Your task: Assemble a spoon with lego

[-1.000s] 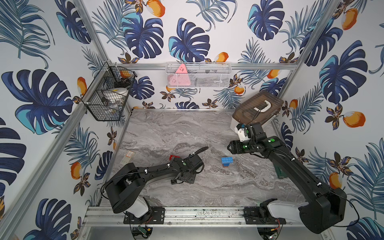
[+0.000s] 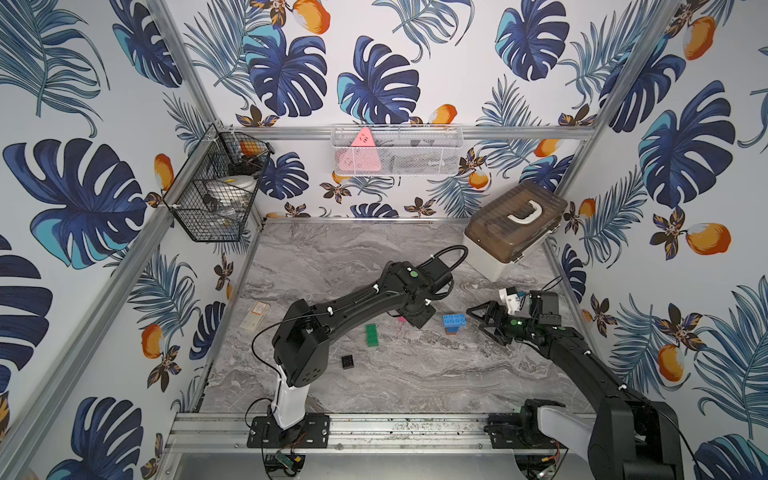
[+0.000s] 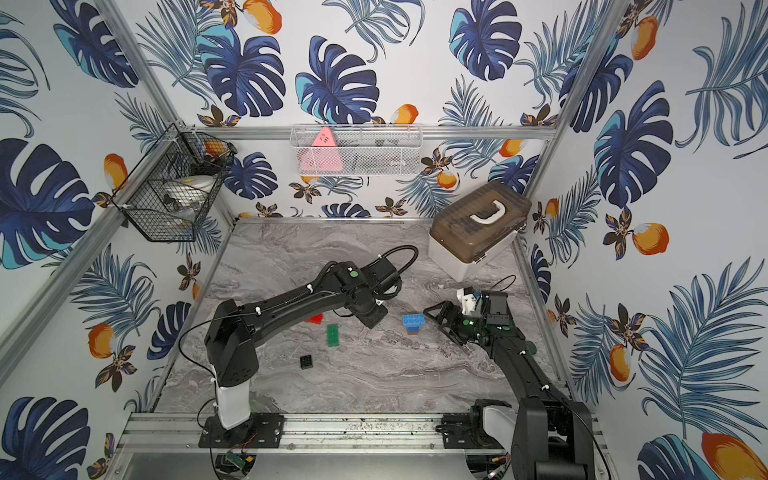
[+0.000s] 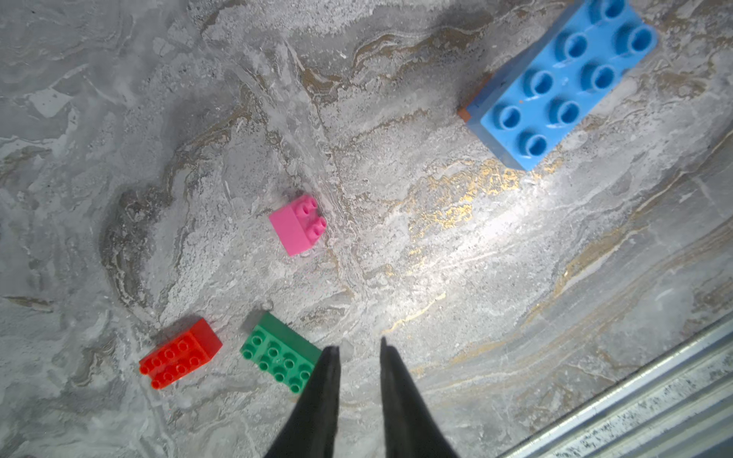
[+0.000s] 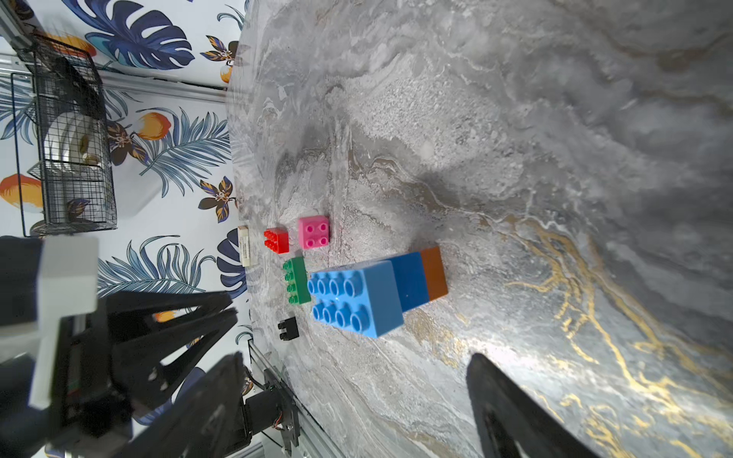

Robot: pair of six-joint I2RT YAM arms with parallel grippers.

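Note:
A pink 2x2 brick [image 4: 294, 229] rests on the table between the blue stack and the green brick; its studs face sideways, so it seems to lie on its side. The stack has a light blue 2x4 brick [image 5: 355, 297] on top, darker blue [image 5: 410, 281] under it and an orange-brown base [image 5: 434, 272]. My left gripper hangs above the table, empty, a narrow gap between its fingers. My right gripper is wide open near the stack, nothing between its fingers. Also loose are a green brick [image 4: 281, 352], a red brick [image 4: 181, 353] and a black brick [image 5: 288, 329].
A brown-lidded case [image 2: 516, 224] stands at the back right. A black wire basket [image 2: 224, 188] and a white mesh basket [image 2: 432, 152] hang on the frame. The back of the table is otherwise clear. A small pale item [image 2: 256, 316] lies at the left edge.
The left arm moved right, toward the stack. The right gripper moved lower, nearer the front.

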